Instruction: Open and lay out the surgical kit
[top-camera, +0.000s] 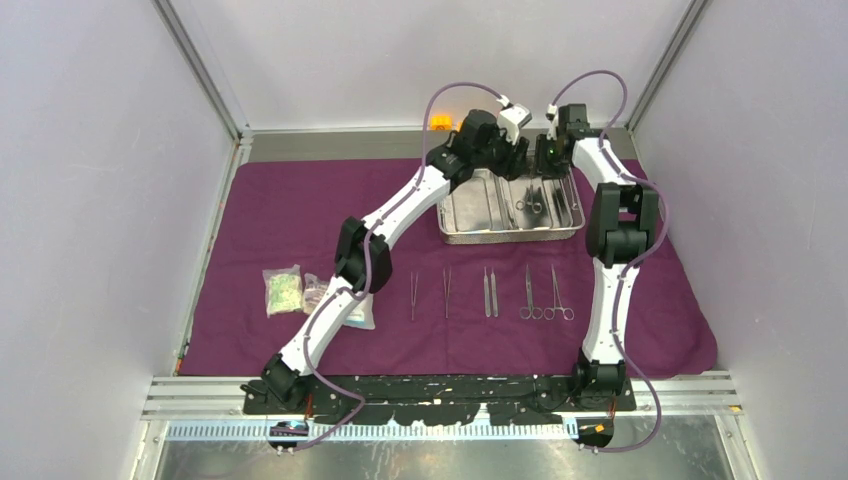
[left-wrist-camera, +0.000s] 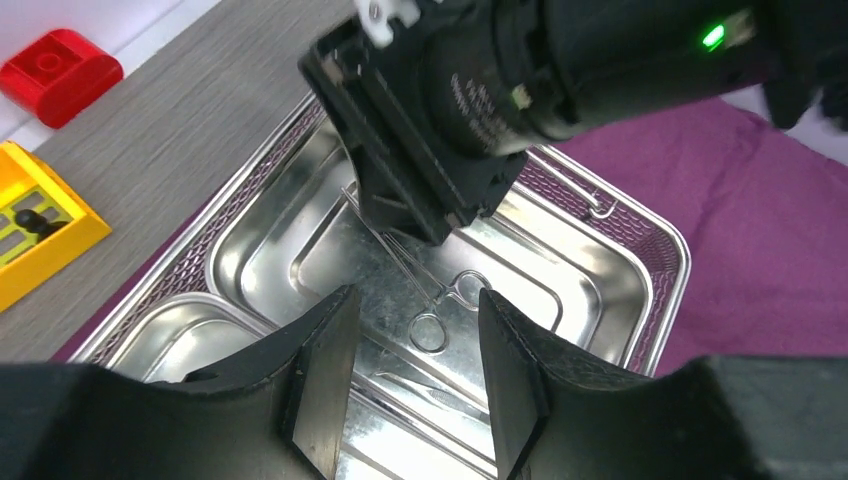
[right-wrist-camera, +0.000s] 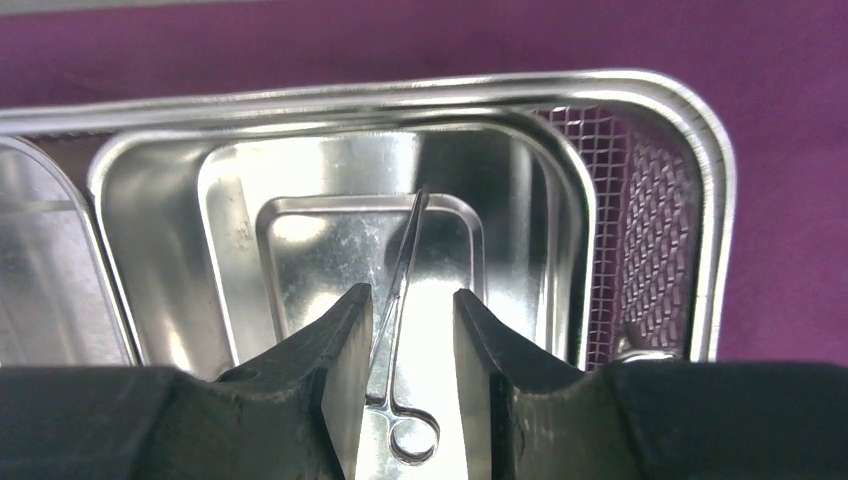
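Observation:
A metal tray (top-camera: 512, 237) stands at the back of the purple cloth. In it lies a ring-handled clamp (right-wrist-camera: 396, 315), its fingers toward the tray's far side in the right wrist view and its rings toward my right gripper. That gripper is open above the clamp, with nothing held. In the left wrist view the clamp's rings (left-wrist-camera: 430, 334) show past my open left gripper, which is empty over the tray. A slim instrument (left-wrist-camera: 437, 396) lies beside the rings. Tweezers (top-camera: 447, 293), two slim handles (top-camera: 490, 293) and scissors (top-camera: 529, 295) lie in a row on the cloth.
My two grippers are close together above the tray. Clear bags (top-camera: 284, 292) lie at the front left. Yellow (left-wrist-camera: 50, 230) and red (left-wrist-camera: 62, 78) blocks stand behind the tray. The cloth's left back area is free.

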